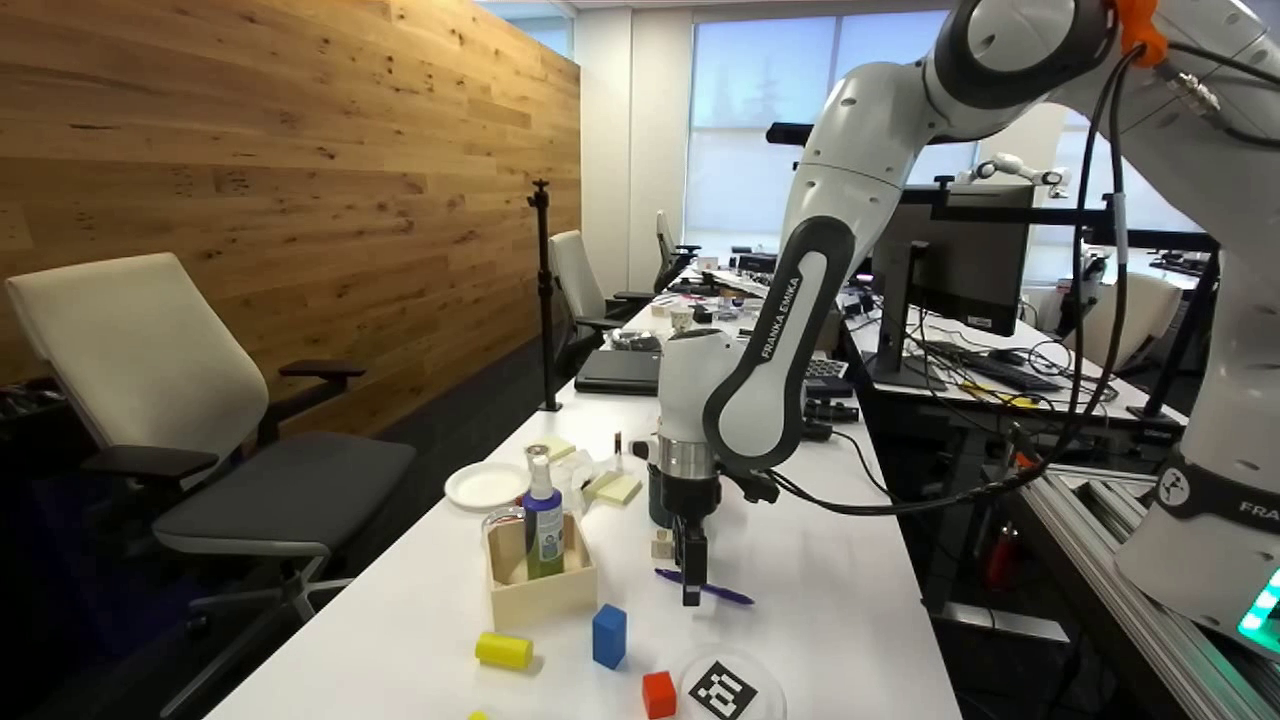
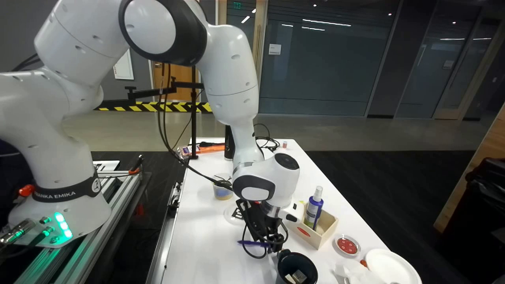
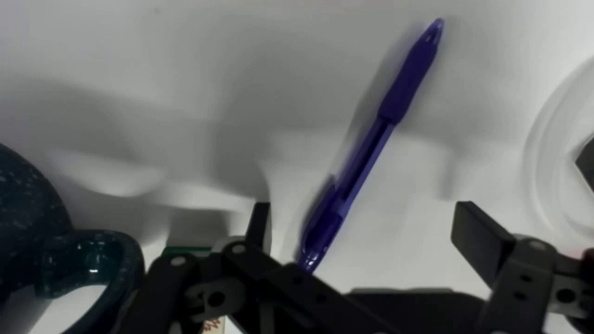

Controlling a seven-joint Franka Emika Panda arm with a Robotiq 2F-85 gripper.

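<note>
A purple pen (image 3: 362,161) lies flat and slantwise on the white table in the wrist view, in the space between my two fingers and touched by neither. My gripper is open above it, the lower end of the pen running behind the gripper's body. In exterior view 1 my gripper (image 1: 692,594) points down at the table beside the pen (image 1: 732,594). The second exterior view shows part of the pen (image 2: 253,243) next to the gripper, whose fingertips are hard to make out there.
A dark mug (image 2: 296,267) with small blocks inside stands close to the gripper. A wooden box (image 1: 546,596) holds a spray bottle (image 1: 543,528). Nearby are a blue block (image 1: 608,636), a red block (image 1: 659,694), a yellow cylinder (image 1: 504,650) and a clear lid with a marker (image 1: 722,690).
</note>
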